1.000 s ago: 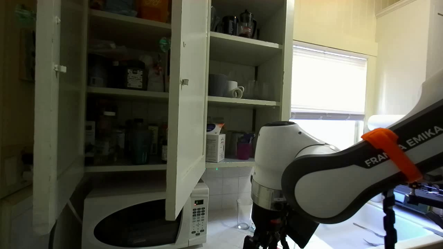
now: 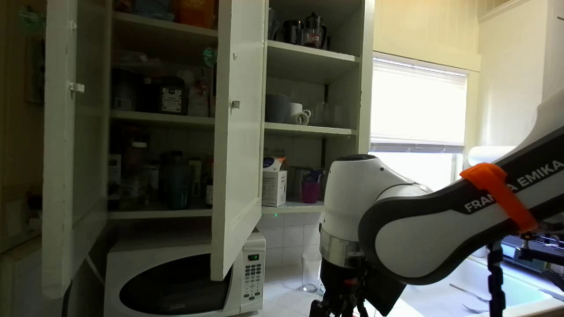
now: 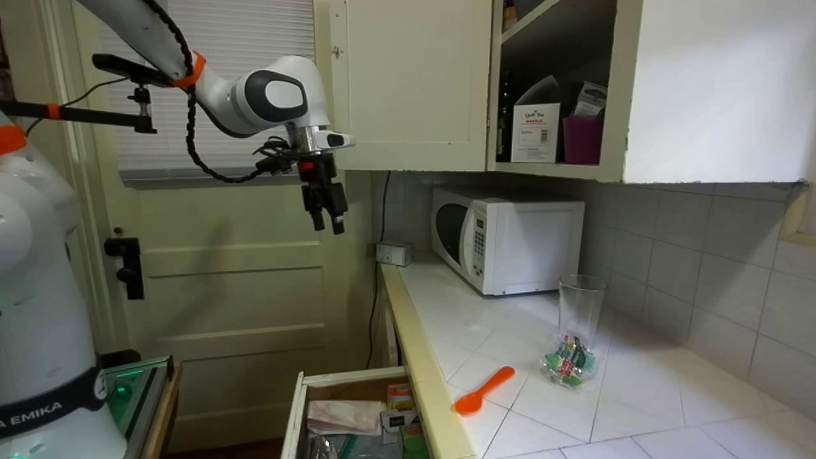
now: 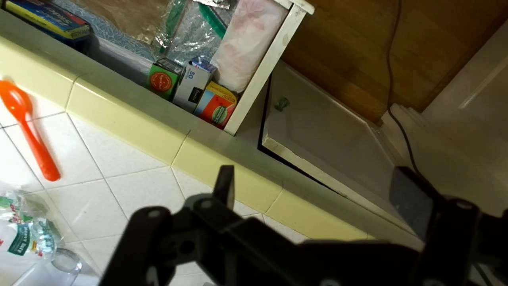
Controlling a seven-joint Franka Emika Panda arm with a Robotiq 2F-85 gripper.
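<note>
My gripper is open in the wrist view, its fingers wide apart with nothing between them. In exterior view 2 the same gripper (image 3: 328, 223) points down in the air, in front of the door and well above the open drawer (image 3: 299, 409). An orange spoon (image 3: 485, 391) lies on the tiled counter (image 3: 635, 409). Beyond it are a clear bag with green and red print (image 3: 568, 363) and a clear drinking glass (image 3: 581, 306). Exterior view 1 cuts off the gripper's fingertips at its lower edge.
The white microwave (image 3: 535, 245) stands at the counter's back. Above it, cabinet doors (image 2: 240, 132) hang open, jutting out from the shelves. Small boxes (image 4: 193, 85), plastic bags and a wrapped pale packet (image 4: 250, 43) fill the drawer. The near right of the counter is clear.
</note>
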